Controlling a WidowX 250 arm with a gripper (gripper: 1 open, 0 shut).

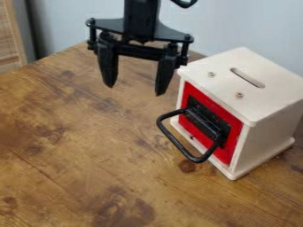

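My black gripper (136,86) hangs open at the top centre, its two fingers pointing down with nothing between them. It is above and left of a pale wooden box (258,113) with a slot and two screws on top. The box's front carries a red panel (221,146) with a black latch plate and a black loop handle (178,143) that sticks out over the table.
The brown wooden table (83,160) is clear to the left and in front of the box. A pale wall is behind, and a wooden piece stands at the far left edge.
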